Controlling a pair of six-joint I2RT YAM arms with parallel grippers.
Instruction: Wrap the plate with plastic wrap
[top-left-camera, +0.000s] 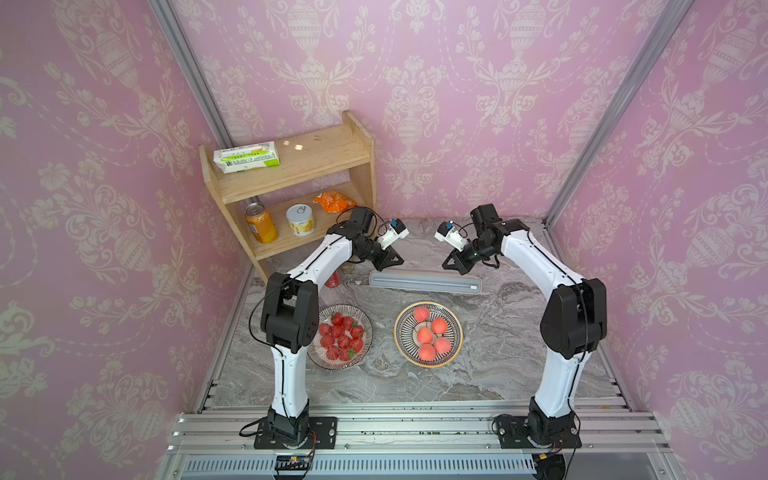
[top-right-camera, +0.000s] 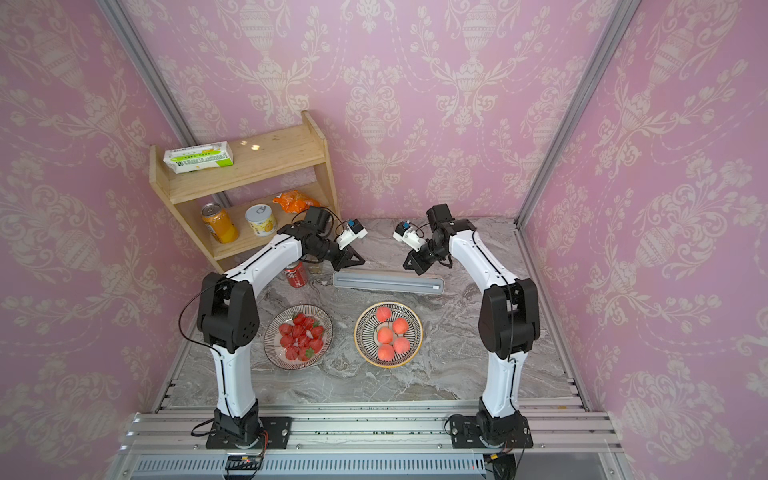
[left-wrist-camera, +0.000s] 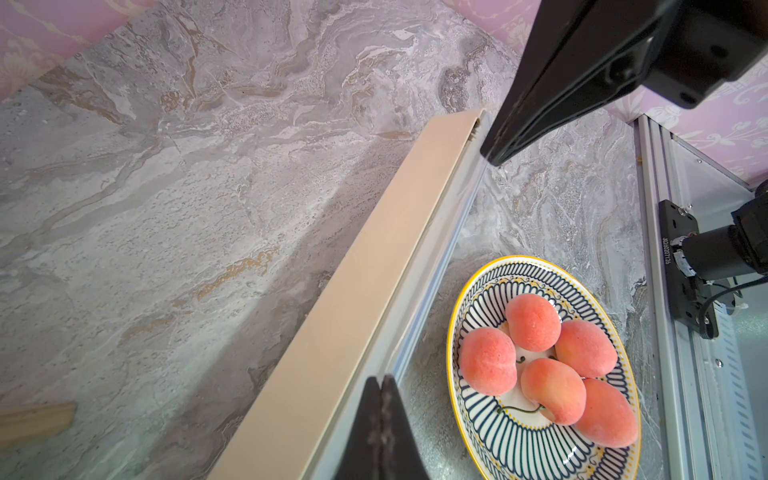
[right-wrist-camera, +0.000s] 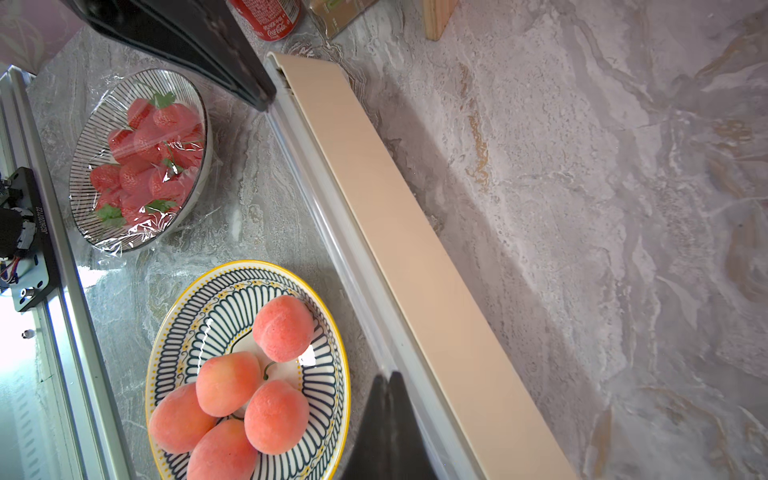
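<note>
A plate of peaches (top-left-camera: 428, 364), yellow-rimmed with dark stripes, lies in the middle with its fruit uncovered. Behind it is the long wrap dispenser (top-left-camera: 424, 280), grey and cream, with a clear strip along its plate-facing edge. My left gripper is shut over that edge near one end. At the other end my right gripper is shut too. Whether any film is between either pair of fingertips cannot be made out. To the left sits a plate of strawberries (right-wrist-camera: 200, 148) with shiny clear film stretched over it.
A wooden shelf (top-left-camera: 296, 168) at the back left carries a white-green box (top-left-camera: 246, 157), a juice can (top-left-camera: 261, 224), a tin (top-left-camera: 300, 219) and an orange bag. A red can (top-right-camera: 296, 276) stands below the left arm. The right side of the counter is clear.
</note>
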